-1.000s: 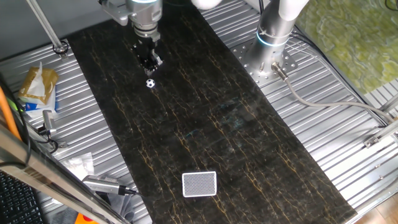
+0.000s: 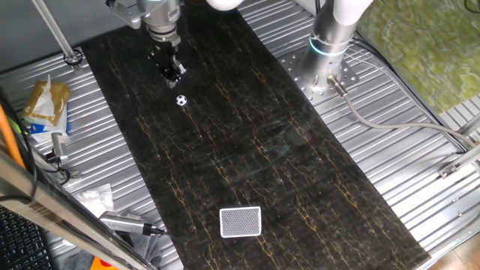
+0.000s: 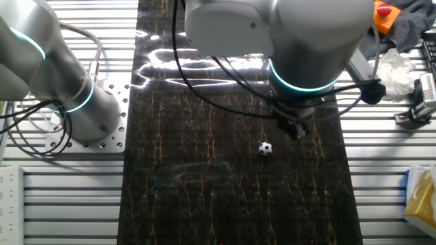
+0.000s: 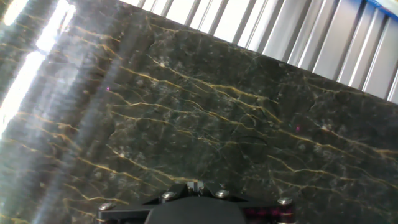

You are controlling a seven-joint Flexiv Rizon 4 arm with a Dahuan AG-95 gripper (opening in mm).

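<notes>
A small black-and-white soccer-patterned ball (image 2: 181, 100) rests on the dark marble-patterned table top. From the other side, the second exterior view shows the same ball (image 3: 266, 148) just beside the gripper. My gripper (image 2: 174, 79) hangs above the table, a little behind the ball and apart from it. At the bottom of the wrist view, the gripper appears shut, its tips close together with nothing visible between them. No ball shows in that view, only the bare marble surface. A white mesh basket (image 2: 240, 223) stands at the front of the table.
Between ball and basket the dark top is clear. On the right sits a robot base (image 2: 324, 69) with a cable. Beyond the left edge are a tissue pack (image 2: 46, 103), a metal post and a grey device (image 2: 124, 223).
My gripper has shifted slightly to the left and back, away from the ball. The ball and the basket have stayed where they were.
</notes>
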